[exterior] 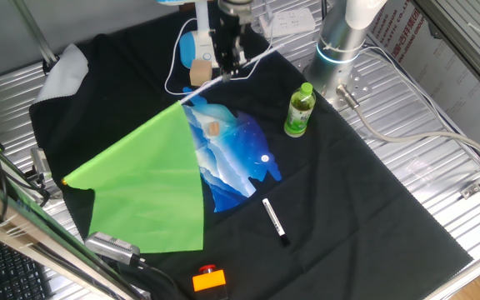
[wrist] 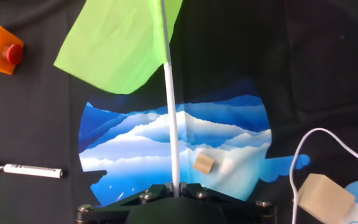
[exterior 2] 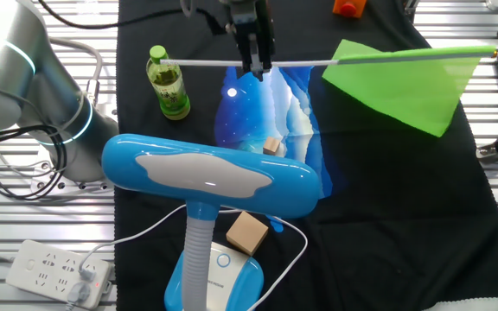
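My gripper [exterior: 227, 77] is shut on the white pole [exterior: 200, 90] of a green flag [exterior: 152, 187]. In exterior view 2 the pole [exterior 2: 305, 63] runs nearly level through the gripper [exterior 2: 258, 71], with the flag cloth [exterior 2: 405, 88] at the far right end. From the wrist view, the pole [wrist: 171, 118] leads straight away from the gripper to the cloth [wrist: 118, 46]. The flag is held above the black cloth; its height is hard to judge.
A blue picture sheet [exterior: 233, 154] lies on the black cloth with a small wooden block [exterior: 213, 129] on it. A green bottle [exterior: 299, 110] stands near the arm's base. A marker [exterior: 275, 220], an orange button box [exterior: 210, 280] and a larger block [exterior: 200, 73] lie around. Front right is clear.
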